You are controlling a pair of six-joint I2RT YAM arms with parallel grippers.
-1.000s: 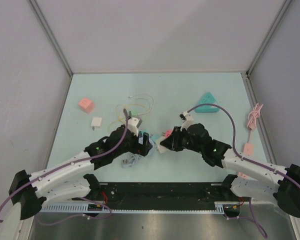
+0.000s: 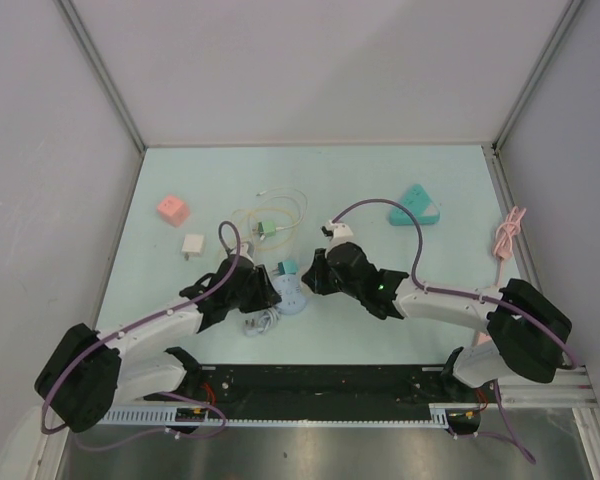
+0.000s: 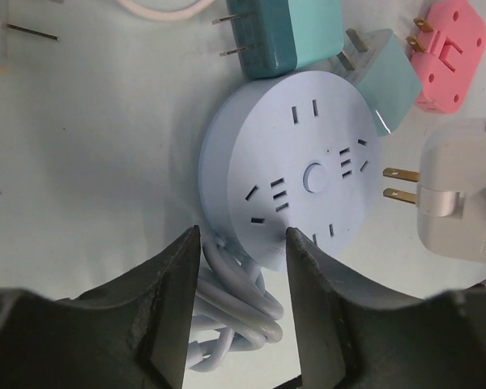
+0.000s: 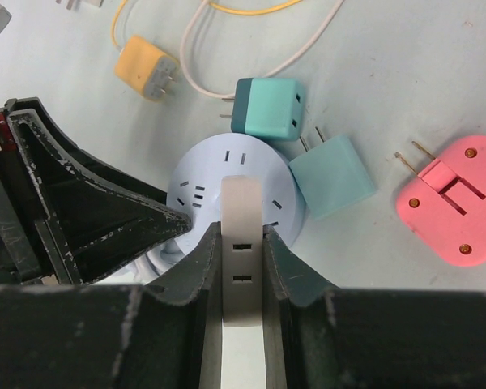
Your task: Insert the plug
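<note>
A round white socket point(image 3: 283, 154) lies on the table with its grey cord point(image 3: 239, 300) bundled at its near side. My left gripper is partly open over the socket's cord-side edge, its fingertips apart; whether they touch the socket is hard to tell. My right gripper is shut on a white plug point(image 4: 242, 212). In the left wrist view the plug's two bare prongs point(image 3: 401, 185) point towards the socket face, apart from it. From the right wrist view the plug covers part of the socket, and its prongs are hidden.
A teal-and-dark adapter point(image 4: 269, 109) and a pale teal cube plug point(image 4: 332, 176) sit against the socket's far side. Beyond them lie a pink plug point(image 4: 458, 200) and a yellow adapter point(image 4: 145, 67). A teal block point(image 2: 414, 205) stands farther back; the right-hand table is mostly clear.
My left gripper has come down and leftward to the socket, its fingers narrowing. The right gripper has moved left with the white plug, closer to the socket.
</note>
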